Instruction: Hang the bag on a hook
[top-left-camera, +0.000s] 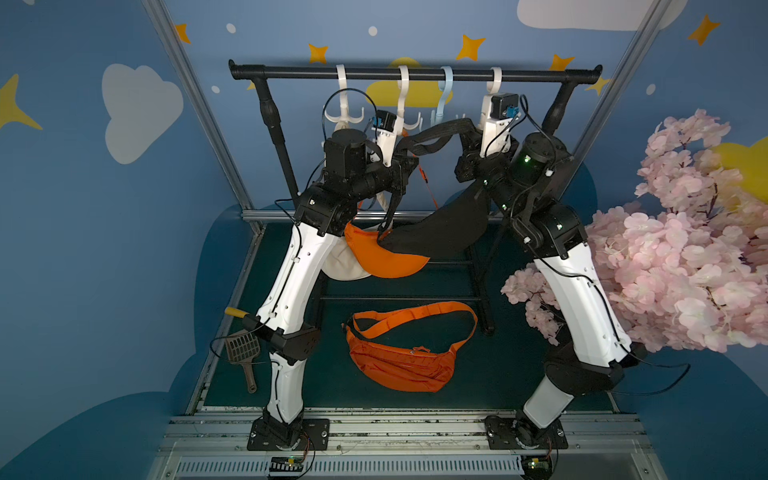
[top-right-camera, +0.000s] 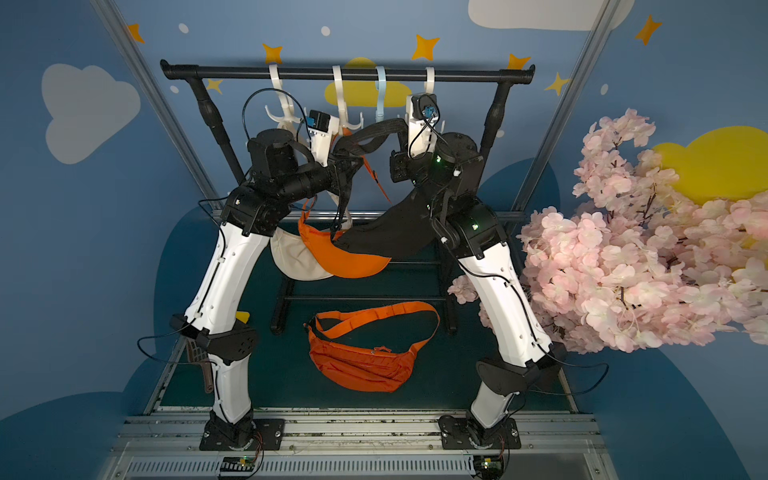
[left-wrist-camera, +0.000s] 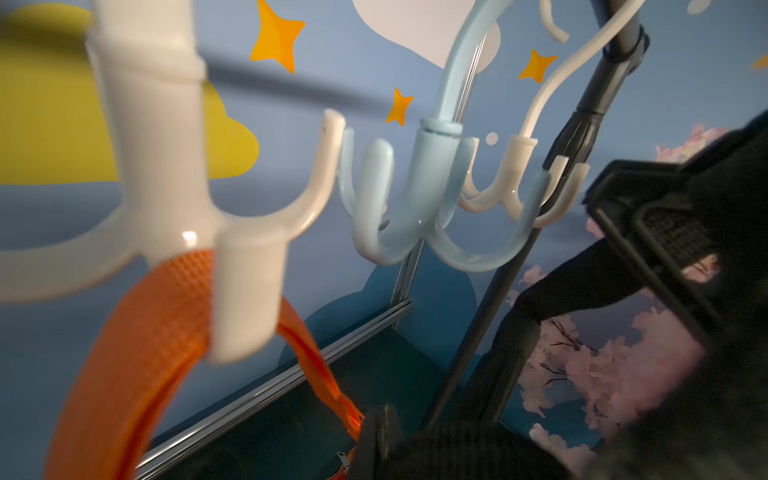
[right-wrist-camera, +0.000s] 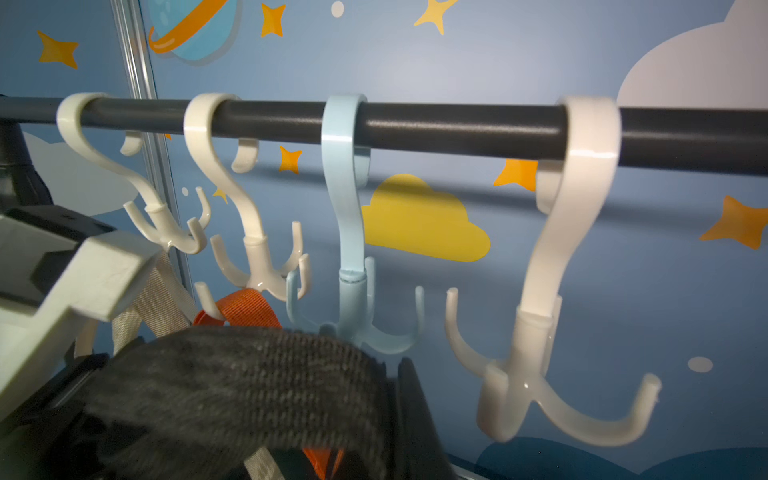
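The black bag (top-left-camera: 444, 230) hangs off the floor, held up by its strap (top-left-camera: 436, 137), which loops between my two grippers. My left gripper (top-left-camera: 405, 162) is shut on one part of the strap, and my right gripper (top-left-camera: 465, 165) is shut on another, to the right. From the right wrist, the strap (right-wrist-camera: 256, 384) fills the lower left, in front of the light blue hook (right-wrist-camera: 352, 308), its prongs partly covered. An empty white hook (right-wrist-camera: 528, 376) stands to the right. The left wrist view shows the blue hook's (left-wrist-camera: 420, 188) prongs bare.
An orange bag's strap (left-wrist-camera: 152, 328) hangs on a white hook; a beige bag (top-left-camera: 344, 262) hangs further left. The dark rail (top-left-camera: 416, 73) crosses above. Another orange bag (top-left-camera: 404, 364) lies on the floor. Pink blossoms (top-left-camera: 672, 264) stand at right.
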